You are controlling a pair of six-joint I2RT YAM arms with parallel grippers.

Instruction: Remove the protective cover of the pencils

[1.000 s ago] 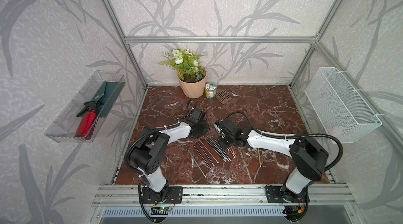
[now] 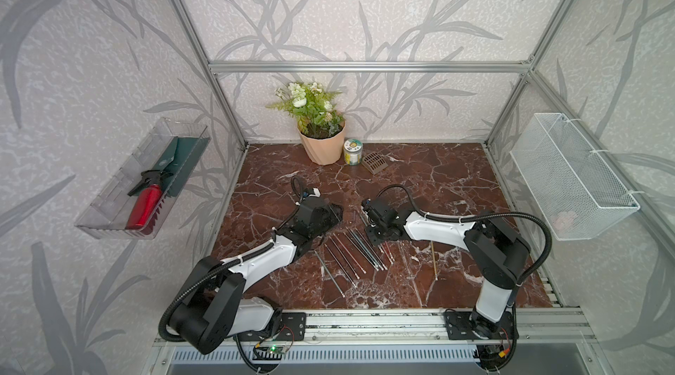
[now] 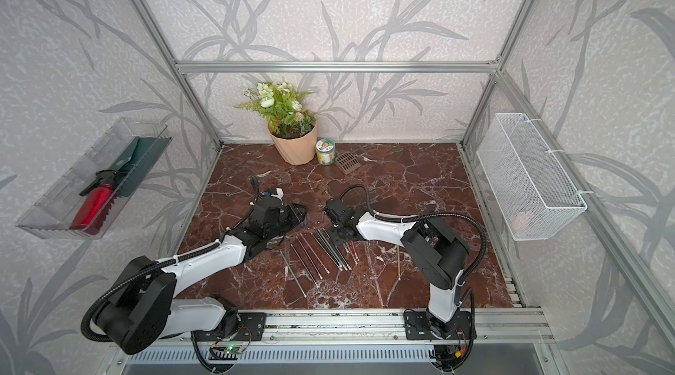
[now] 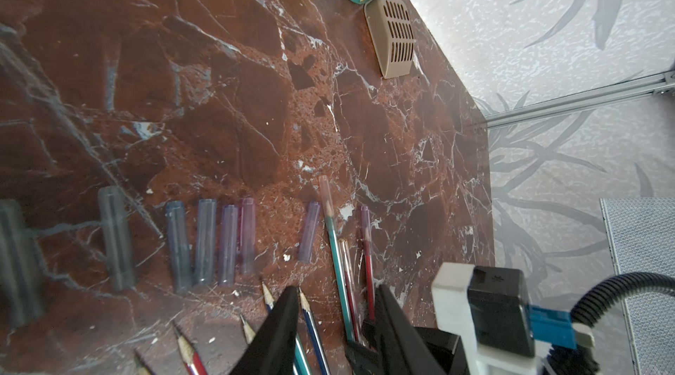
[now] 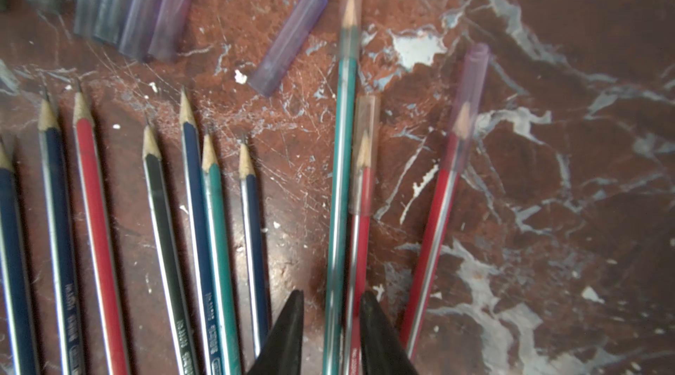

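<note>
Bare-tipped pencils lie in a row, including a red one (image 5: 100,234) and a dark blue one (image 5: 254,248). Their removed translucent caps (image 5: 288,38) lie loose beyond the tips. A long teal pencil (image 5: 341,135), a short red pencil (image 5: 362,234) and another red pencil (image 5: 436,227) still wear covers. My right gripper is open above the teal and short red pencils, nothing held. My left gripper hangs over the pencil row at left, fingers apart with nothing visible between them, the right gripper's housing beside it.
A plant pot (image 2: 322,146), tin (image 2: 352,153) and beige vented piece (image 2: 374,163) stand at the back. A clear wall basket (image 2: 98,222) with tools is left, a white mesh basket (image 2: 573,185) right. Both grippers are close together centrally.
My left arm has drawn back toward the front left, its gripper moving slightly left. My right arm has shifted slightly, its elbow moving inward to the left.
</note>
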